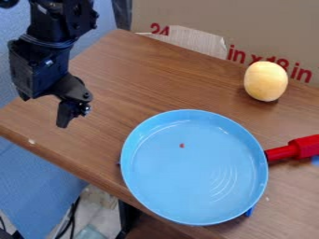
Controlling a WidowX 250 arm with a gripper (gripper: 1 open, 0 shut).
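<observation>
My black gripper (70, 108) hangs over the left part of the wooden table, pointing down; whether its fingers are open or shut is unclear from this view. A light blue plate (193, 173) with a small red speck lies at the lower right of the table. A pale yellow round object (266, 81) stands toward the back right. A red object (296, 149) reaches out from the plate's right side, with bits of blue beside and under the plate's edge.
A cardboard box (237, 28) borders the table's back. The table's middle and upper left (149, 84) are clear. Its left edge drops to a blue surface, with cables below at the lower left.
</observation>
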